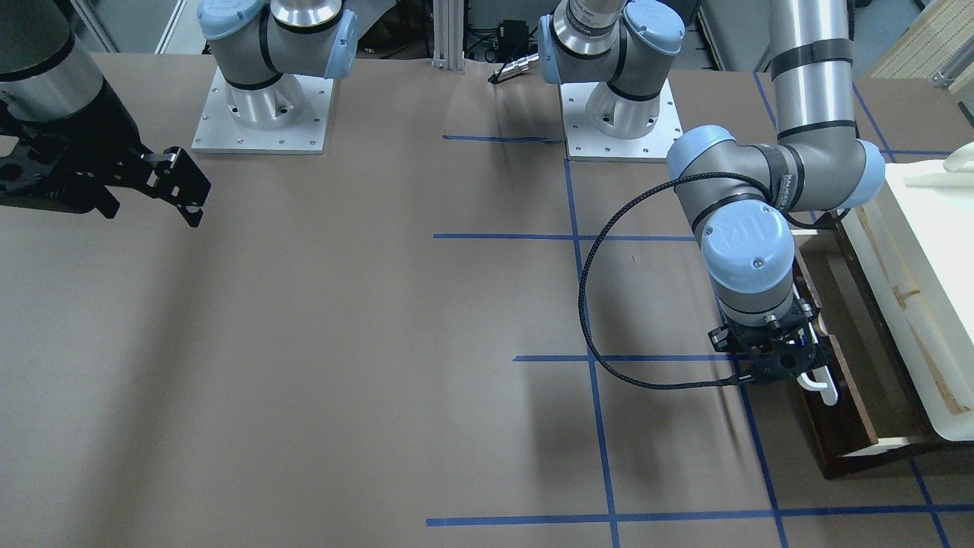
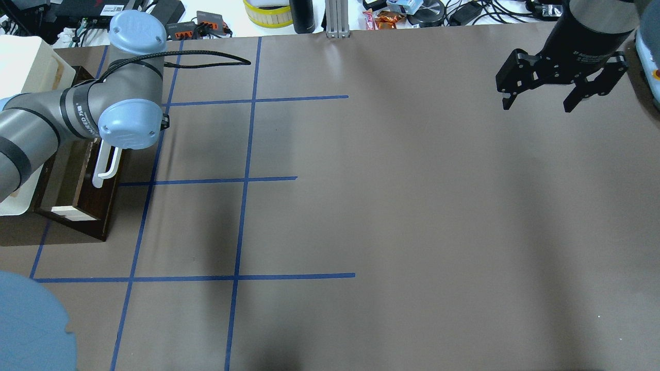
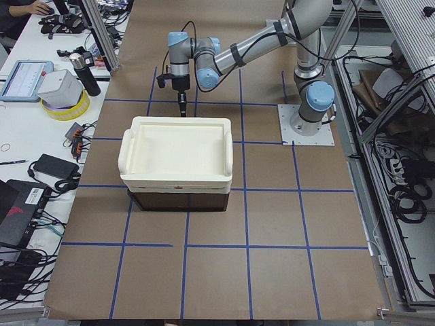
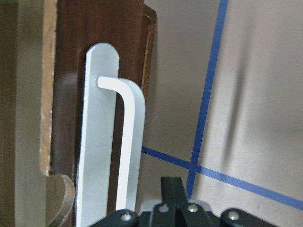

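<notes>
A dark wooden box [image 1: 849, 429] with an open drawer stands at the right of the front view; a white handle [image 4: 132, 137] on a white plate is fixed to the drawer's front. My black gripper hangs just over that drawer front, beside the handle in the wrist view, its fingertips low at the bottom edge. It looks shut, with nothing visible between its fingers. In the front view the gripper [image 1: 771, 352] partly hides the handle.
A white lid or tray [image 3: 175, 153] rests on top of the box. Another black gripper [image 2: 557, 80] hangs over the opposite side of the table. The middle of the table, with blue tape lines, is clear.
</notes>
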